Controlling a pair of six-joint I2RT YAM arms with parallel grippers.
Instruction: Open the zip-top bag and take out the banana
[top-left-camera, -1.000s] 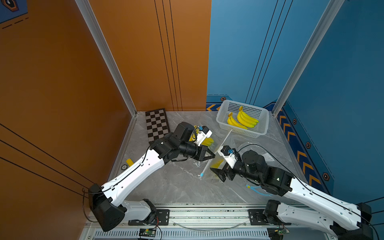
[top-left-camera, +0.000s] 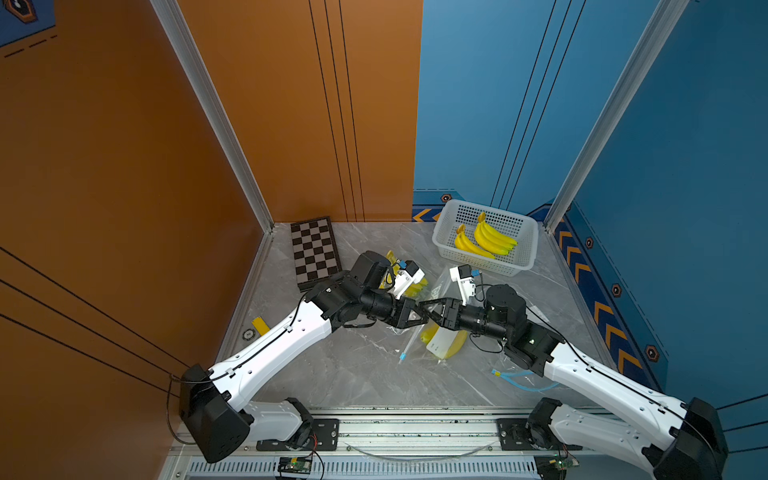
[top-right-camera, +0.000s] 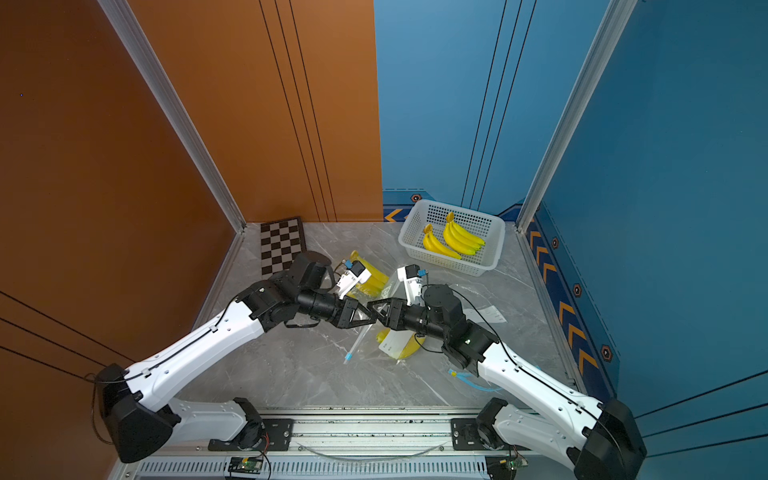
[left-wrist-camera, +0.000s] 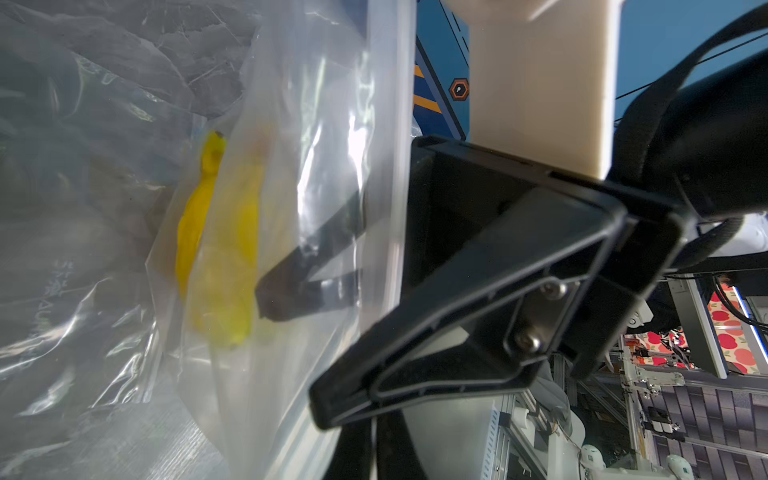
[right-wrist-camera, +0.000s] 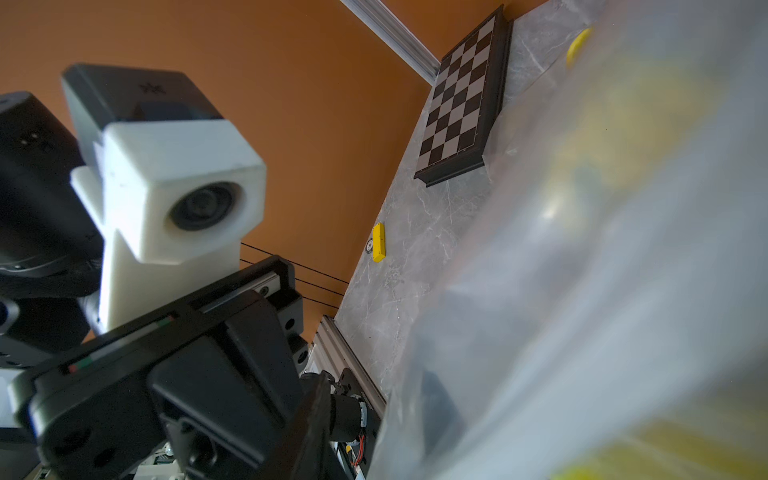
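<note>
The clear zip top bag (left-wrist-camera: 328, 104) stands partly raised between the arms, its stiff zip edge (left-wrist-camera: 392, 184) running downward in the left wrist view. Inside it a yellow banana (left-wrist-camera: 220, 264) shows through the plastic; from above, the banana (top-left-camera: 457, 345) lies on the table under a white label. My left gripper, at the bottom of its own view, is shut on the bag's edge. My right gripper (top-left-camera: 424, 309) meets it tip to tip from the right. Its fingers stand part open across the zip edge, one finger (left-wrist-camera: 472, 312) in front and one dimly seen through the plastic.
A white basket (top-left-camera: 524, 260) with bananas stands at the back right. Other bananas (top-right-camera: 368, 280) lie behind the left arm. A chessboard (top-left-camera: 316, 254) is at the back left. A blue strap (top-left-camera: 528, 385) lies front right; the front table is mostly clear.
My right gripper has swung toward the back and slightly leftward from above the banana to the zip edge beside the left gripper. The left arm has stayed almost still.
</note>
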